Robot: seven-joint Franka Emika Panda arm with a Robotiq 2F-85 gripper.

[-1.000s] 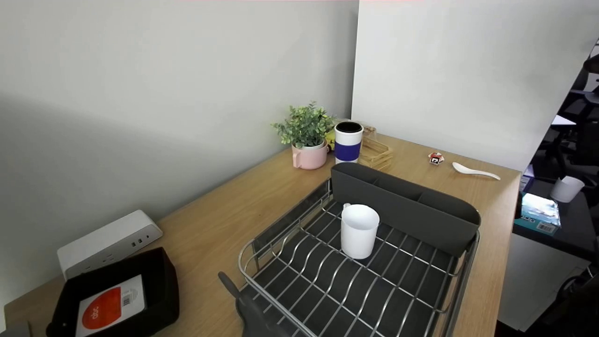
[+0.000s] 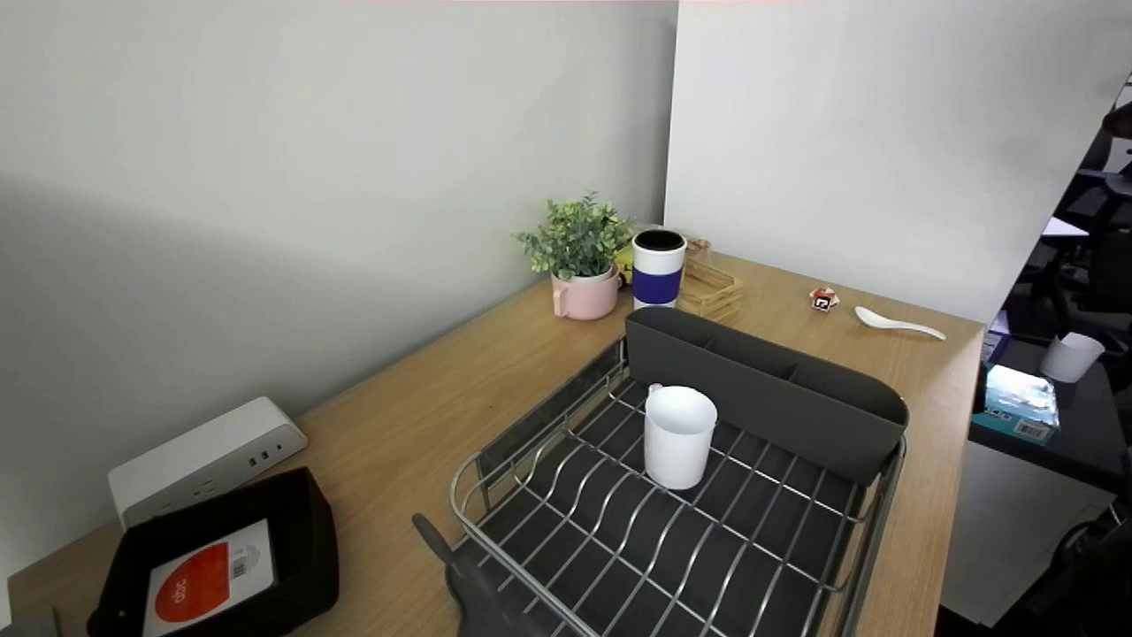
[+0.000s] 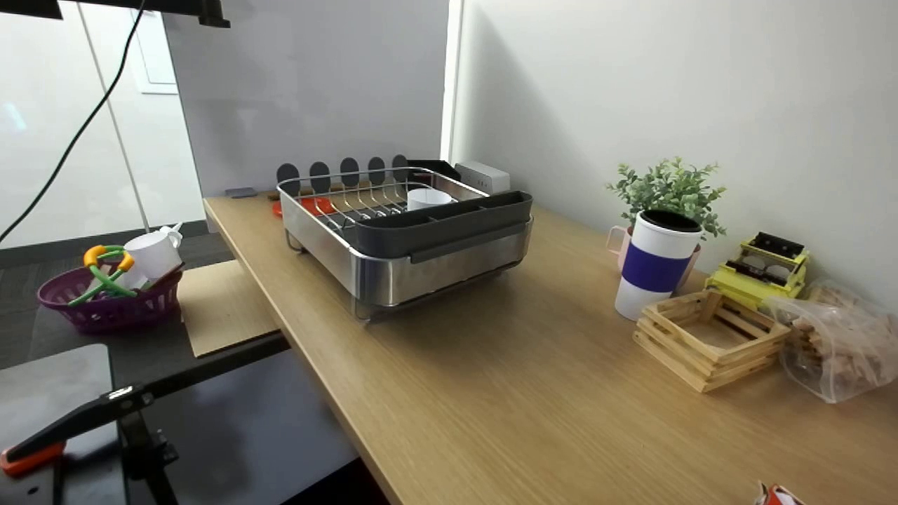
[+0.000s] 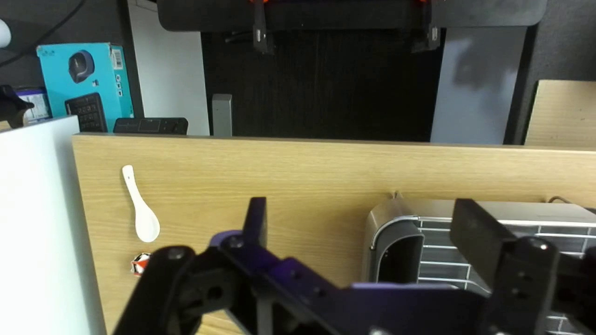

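In the wrist view my gripper is open, its two dark fingers far apart with only the table and the corner of a dish rack between and below them. A white spoon (image 4: 146, 223) lies on the table to the left of the fingers, with a small red-and-white item (image 4: 139, 263) near it. The metal dish rack (image 2: 594, 467) holds a white cup (image 2: 679, 437) beside its dark grey utensil holder (image 2: 759, 393). Neither exterior view shows the gripper's fingers.
A blue-banded tumbler (image 3: 654, 265), a potted plant (image 3: 669, 189), a wooden crate (image 3: 711, 341) and a clear bag (image 3: 842, 341) stand along the wall. A black tray (image 2: 302, 541) and white power strip (image 2: 207, 458) sit at the left. Bare tabletop (image 3: 497, 387) lies in front of the rack.
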